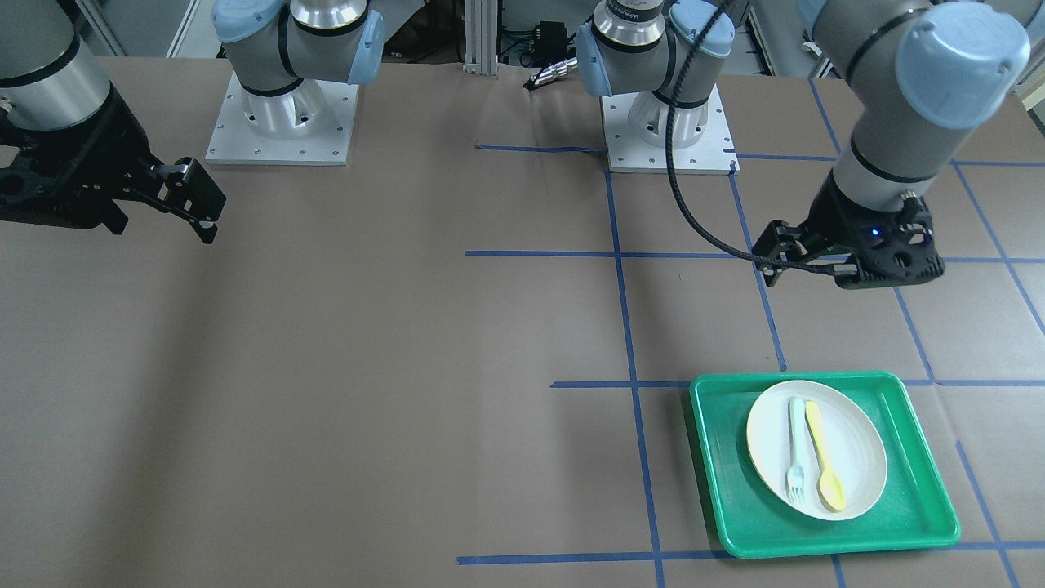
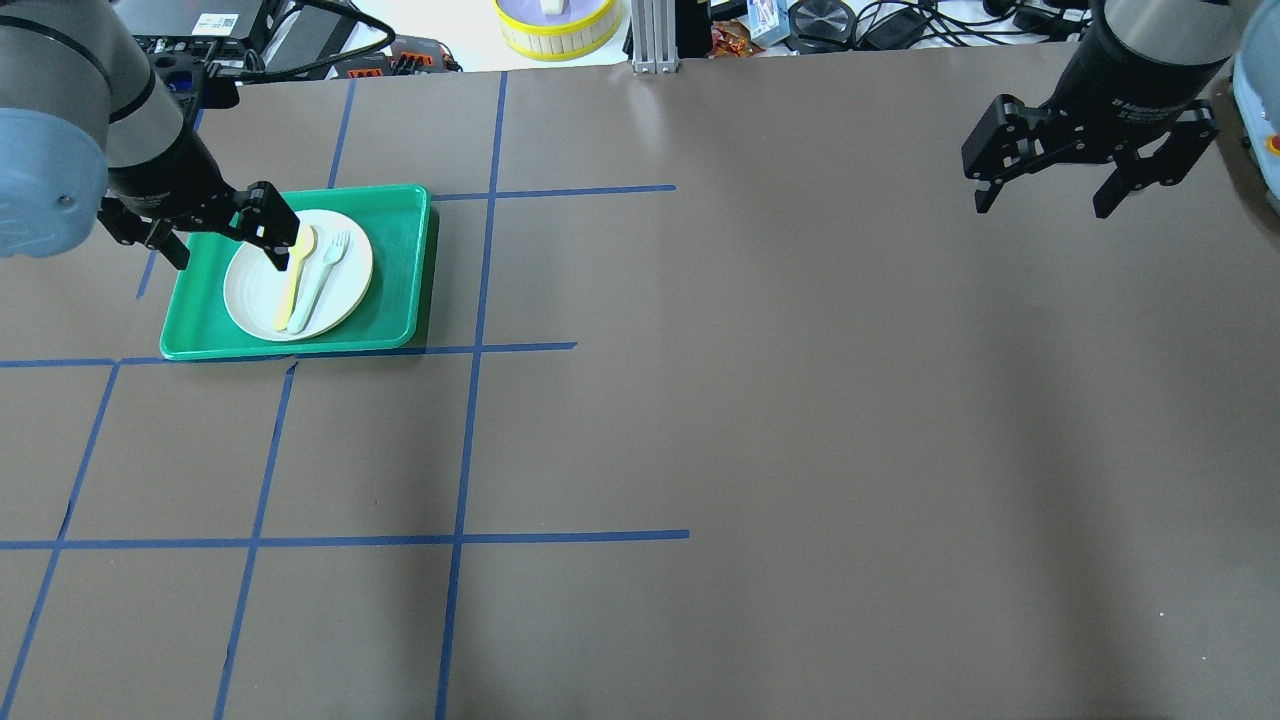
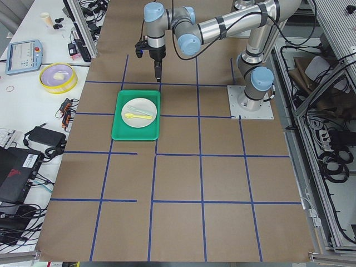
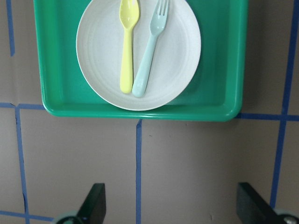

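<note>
A green tray (image 1: pixel 710 461) holds a white plate (image 1: pixel 857 451), on which lie a pale blue fork (image 1: pixel 796 470) and a yellow spoon (image 1: pixel 830 482), side by side; all show in the wrist view too. My gripper hangs above the table beside the tray, its fingers wide apart at the lower corners of the wrist view, open with nothing between them. In the front view it is behind the tray and higher.
Another black gripper (image 2: pixel 1086 180) hangs at the right of the top view, well away from the tray. The taped table (image 2: pixel 780 420) is bare elsewhere. Cables and devices lie beyond its edge.
</note>
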